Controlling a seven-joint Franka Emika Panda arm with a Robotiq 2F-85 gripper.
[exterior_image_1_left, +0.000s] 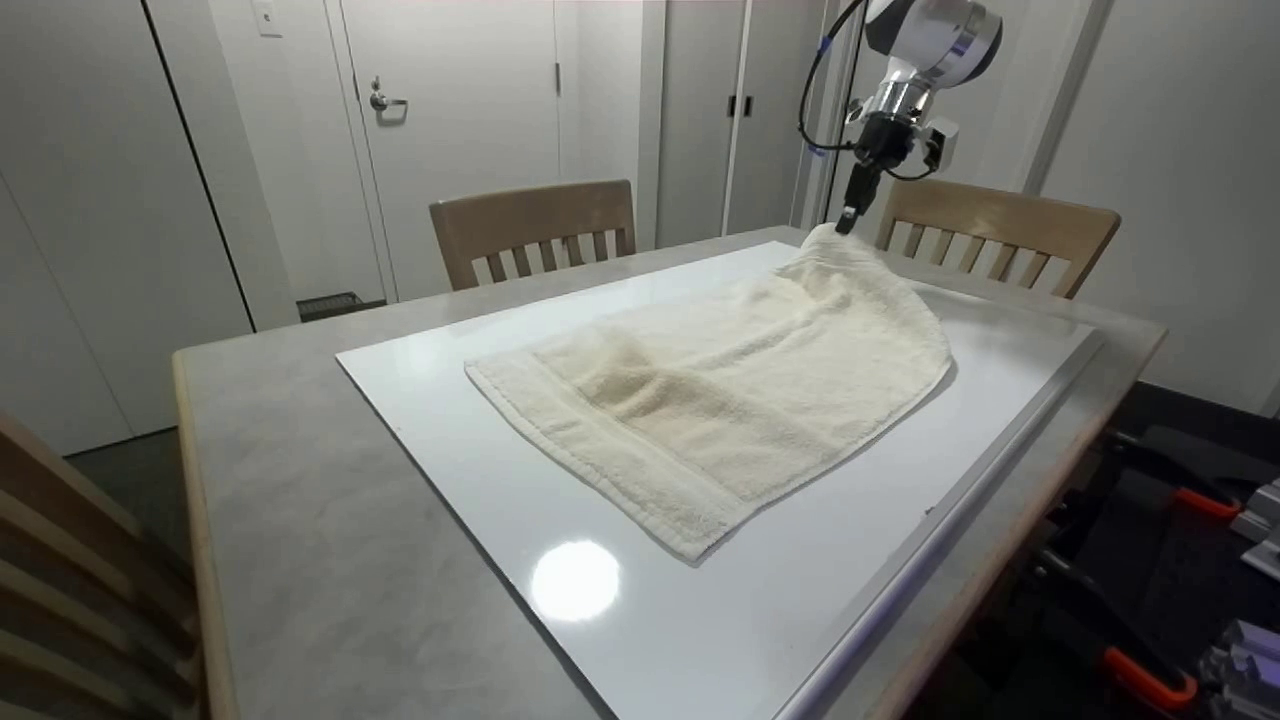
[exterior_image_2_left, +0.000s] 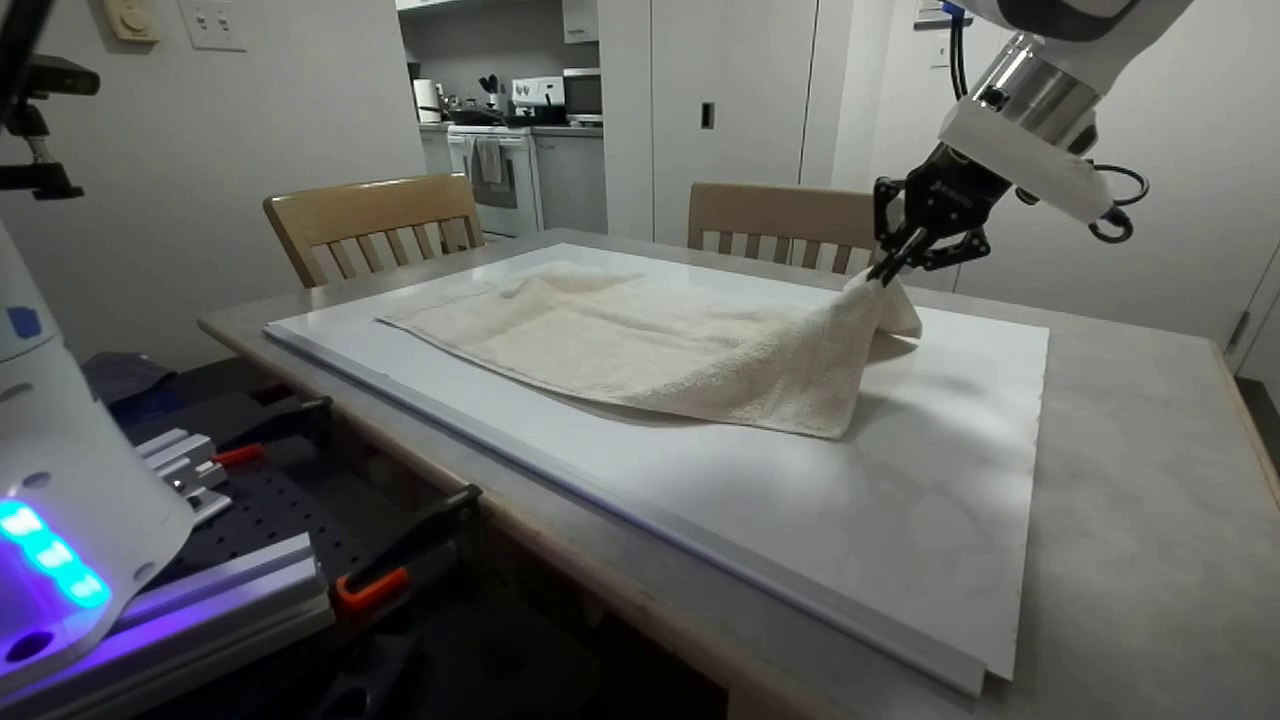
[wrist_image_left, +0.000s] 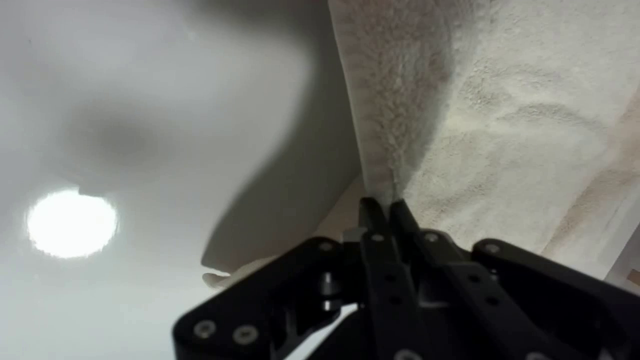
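A cream towel (exterior_image_1_left: 768, 372) lies across the white board, with a rumpled, raised fold toward its near end in exterior view 1. Its far end is lifted off the board by my gripper (exterior_image_1_left: 845, 226). In exterior view 2 the gripper (exterior_image_2_left: 884, 274) pinches the raised edge of the towel (exterior_image_2_left: 684, 348), and cloth slopes down from the fingertips on both sides. The wrist view shows the gripper shut, with the towel's edge (wrist_image_left: 375, 132) caught between its fingertips. Below that edge, shadow falls on the board.
The white board (exterior_image_2_left: 936, 504) covers most of the grey table (exterior_image_1_left: 312, 480), with a raised strip (exterior_image_2_left: 672, 552) along one long side. Wooden chairs (exterior_image_1_left: 534, 228) stand around the table. Bare board lies on either side of the towel.
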